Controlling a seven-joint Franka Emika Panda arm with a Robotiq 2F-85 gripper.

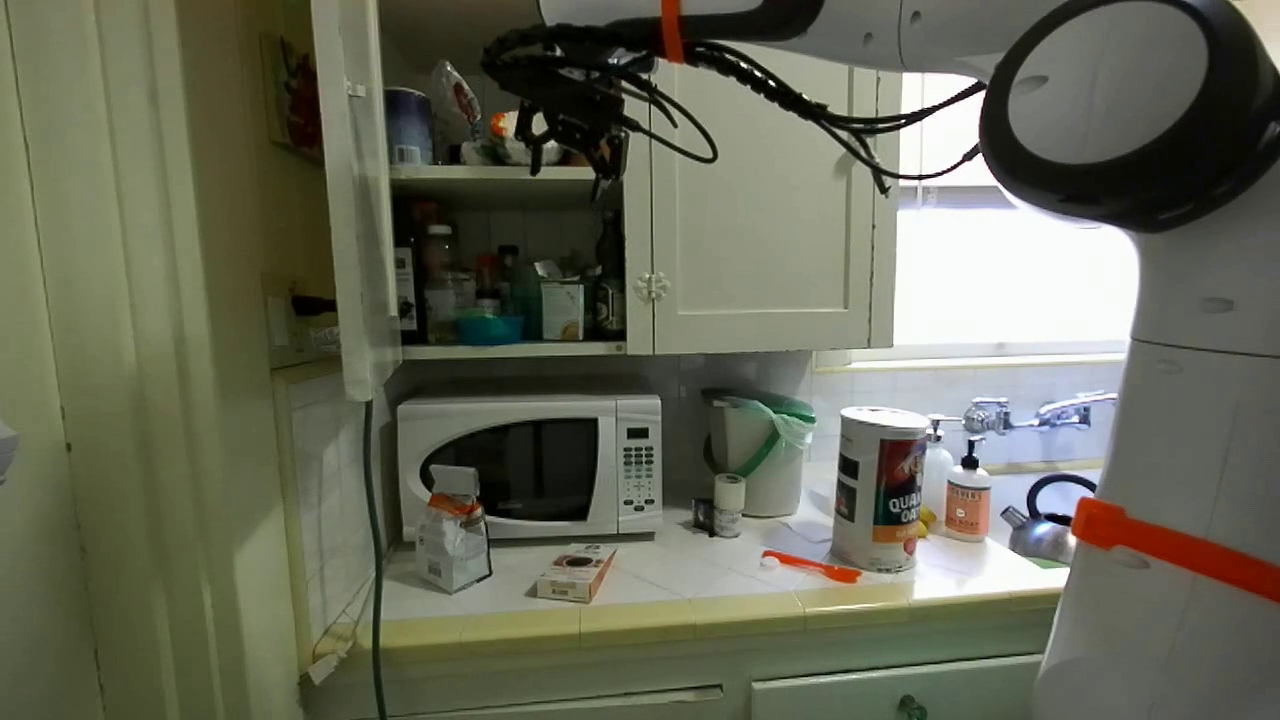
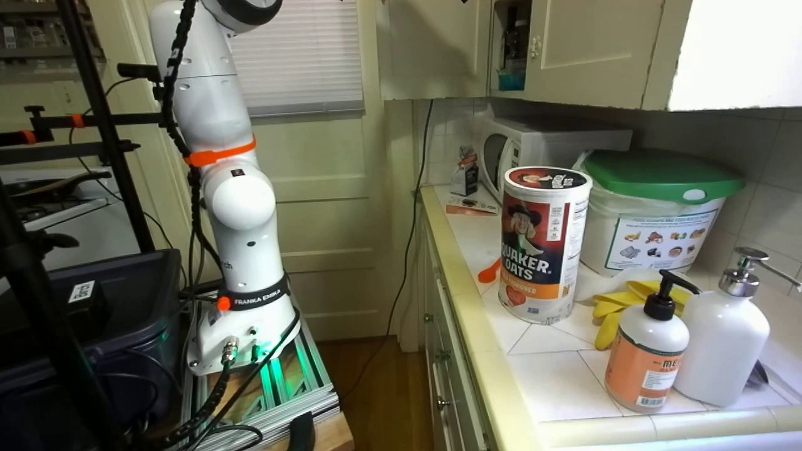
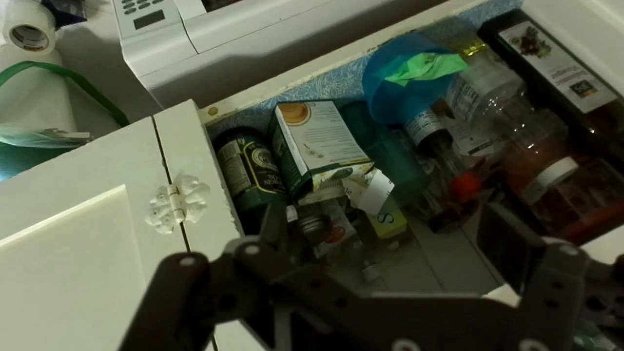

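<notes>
My gripper (image 1: 566, 162) is up at the open cupboard, level with the middle shelf board (image 1: 480, 173). Its fingers stand apart and hold nothing; in the wrist view the two dark fingers are spread, with the gripper facing the lower shelf's contents. A white and green box (image 3: 327, 140) stands there between a dark green bottle (image 3: 251, 169) and a blue bowl (image 3: 393, 79). From the front, that box (image 1: 561, 310) is on the lower shelf near its right end. A small yellow box (image 3: 389, 225) shows deeper inside.
The swung-open cupboard door (image 1: 357, 204) bounds the left, a closed door (image 1: 762, 204) the right. Below are the microwave (image 1: 528, 466), a grey bag (image 1: 453, 534), a flat box (image 1: 577, 572), an orange utensil (image 1: 816, 564) and an oats canister (image 1: 879, 490). The counter front is partly bare.
</notes>
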